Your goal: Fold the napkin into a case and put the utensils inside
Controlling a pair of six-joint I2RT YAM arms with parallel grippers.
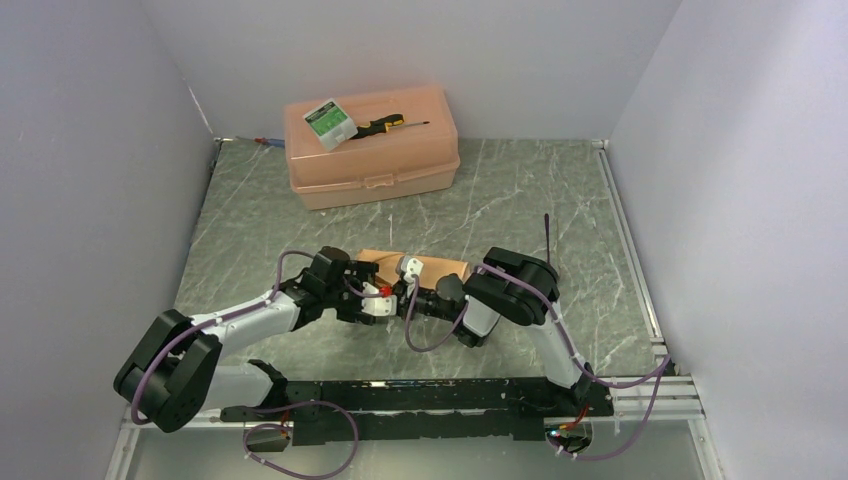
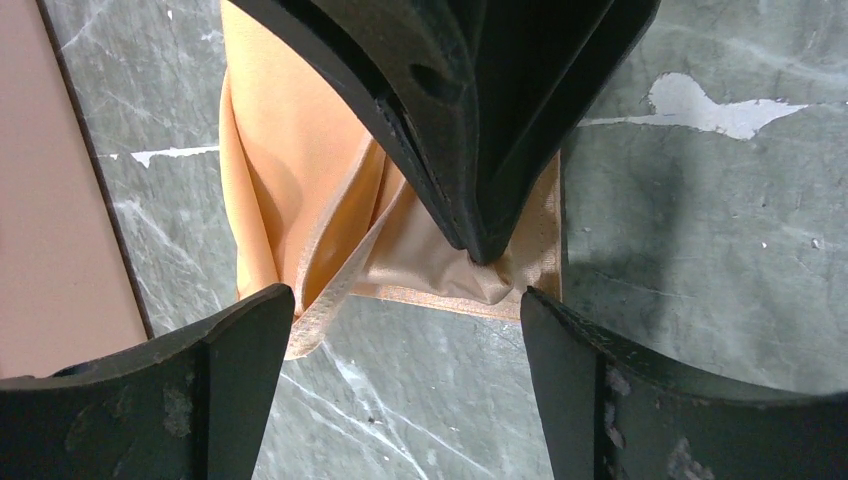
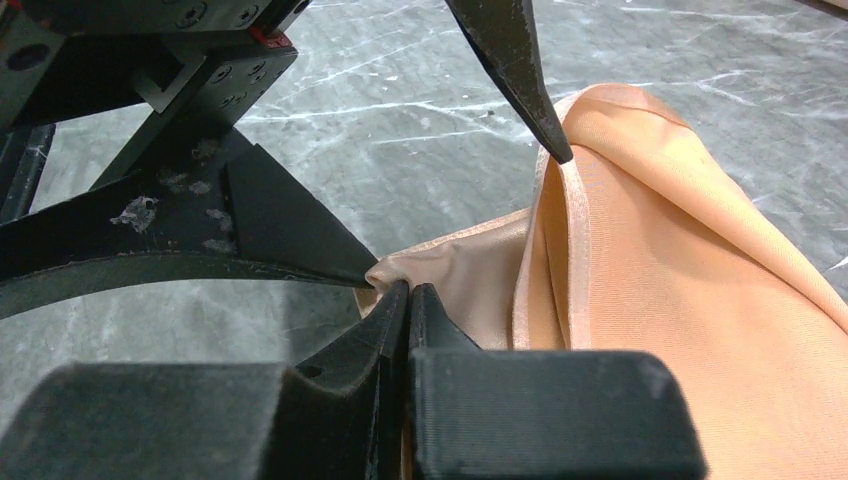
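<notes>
The peach napkin (image 1: 438, 268) lies folded beneath both arms, its left part creased into upright layers (image 2: 290, 180). My left gripper stands open over the napkin's edge, a loose folded flap between its spread fingers but not clamped; in the right wrist view one of its fingertips (image 3: 550, 140) rests by the standing fold. My right gripper is shut on a small bunched corner of the napkin, its dark body reaching over the cloth in the left wrist view. No utensils can be identified near the napkin.
A pink toolbox (image 1: 372, 175) with a small box and screwdriver (image 1: 380, 127) on its lid stands at the back. Grey marble table (image 1: 540, 190) is free at right and behind the napkin. Walls bound the sides.
</notes>
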